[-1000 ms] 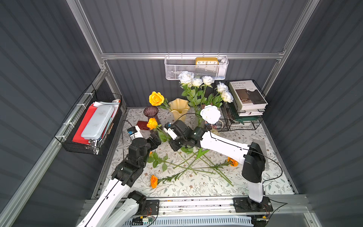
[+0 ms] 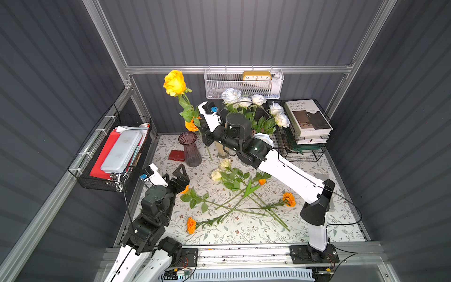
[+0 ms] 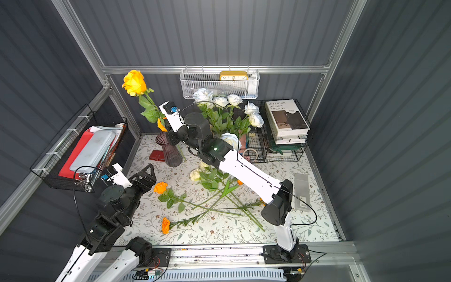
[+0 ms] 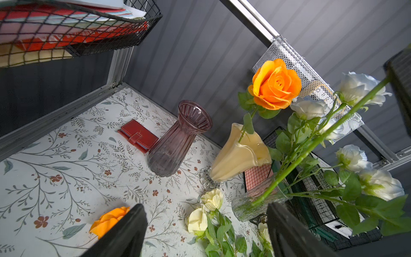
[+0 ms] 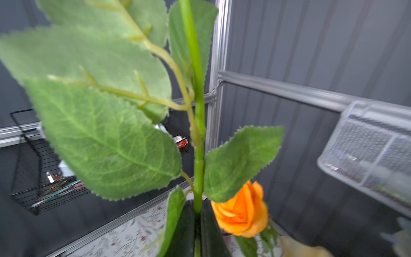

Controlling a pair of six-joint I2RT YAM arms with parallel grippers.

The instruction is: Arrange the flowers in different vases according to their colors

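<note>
A yellow rose (image 2: pixel 174 83) is held high at the back left, its leafy stem (image 5: pixel 198 162) pinched in my right gripper. The stem's lower length (image 4: pixel 308 147) slants down in front of the clear glass vase in the left wrist view. An orange rose (image 4: pixel 276 85) stands in the beige fluted vase (image 4: pixel 239 150). The ribbed purple vase (image 4: pixel 179 137) is empty. White roses (image 2: pixel 244 102) stand at the back. Loose orange flowers (image 2: pixel 191 225) and cream roses (image 2: pixel 216 175) lie on the table. My left gripper (image 2: pixel 181 174) is open and empty, low at the left.
A red wallet (image 4: pixel 139 135) lies beside the purple vase. Black wire baskets with papers (image 2: pixel 115 155) and books (image 2: pixel 307 117) flank the table. A white mesh basket (image 2: pixel 244 87) hangs on the back wall. Table space at the front right is clear.
My right gripper has risen and moved back with the yellow rose, lifting it above the orange one. The left gripper has drawn back to the left, away from the stem.
</note>
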